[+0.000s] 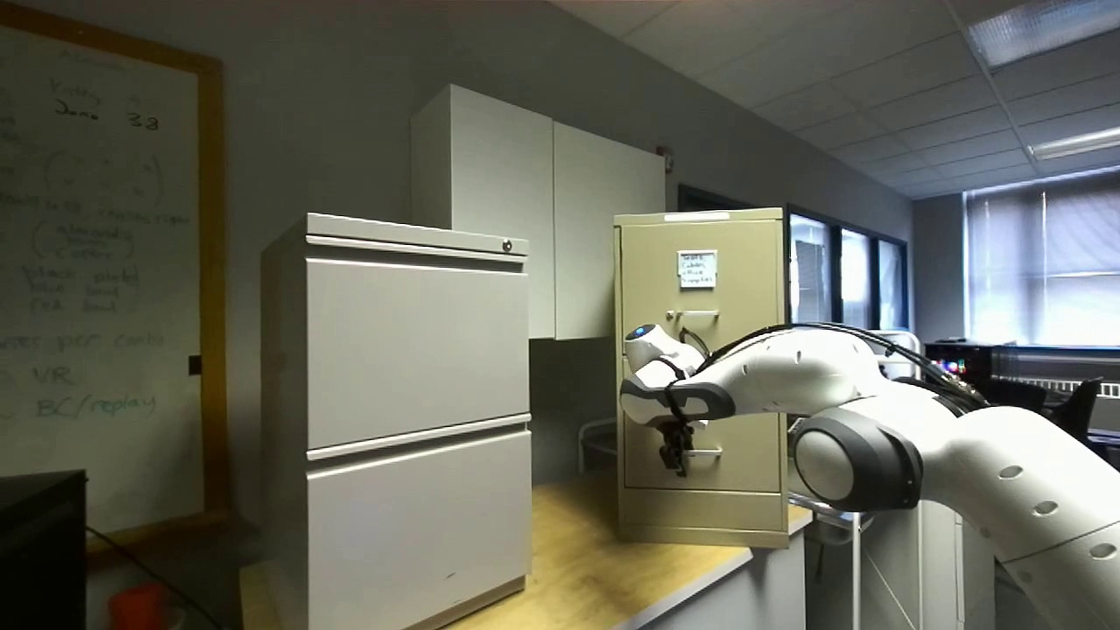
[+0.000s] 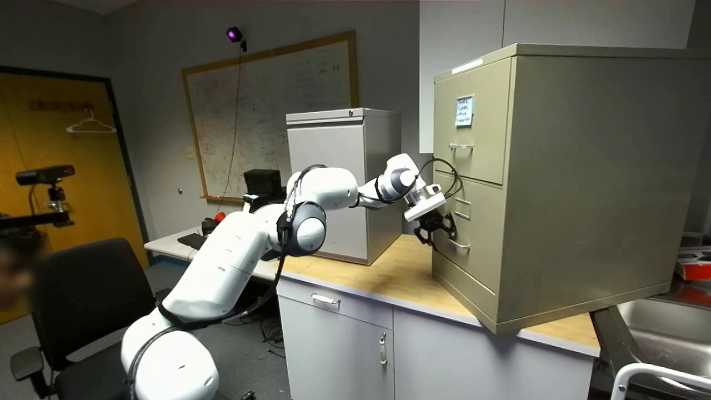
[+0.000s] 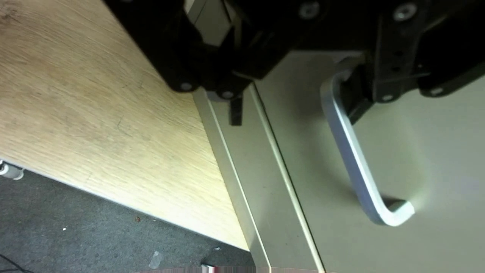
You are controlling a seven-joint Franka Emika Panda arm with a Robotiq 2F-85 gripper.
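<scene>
The tan filing cabinet (image 2: 593,166) stands with both its drawers shut. On its lower drawer is a silver handle (image 3: 357,157), close in the wrist view. My gripper stands open at the handle's upper end, its black fingers (image 3: 236,111) apart. One finger lies left of the handle, over the cabinet's bottom panel. The other is right beside the bar, partly hidden by it; contact cannot be made out. In exterior view 2 the gripper (image 2: 437,236) is tilted down against the drawer front, near the left end of the lower handle (image 2: 458,244).
A light grey two-drawer cabinet (image 1: 420,357) stands on the same wooden counter (image 1: 583,546). Bare counter lies between the two cabinets. The upper drawer's handle (image 2: 460,146) is above my wrist. The counter's front edge drops to the floor (image 3: 113,223).
</scene>
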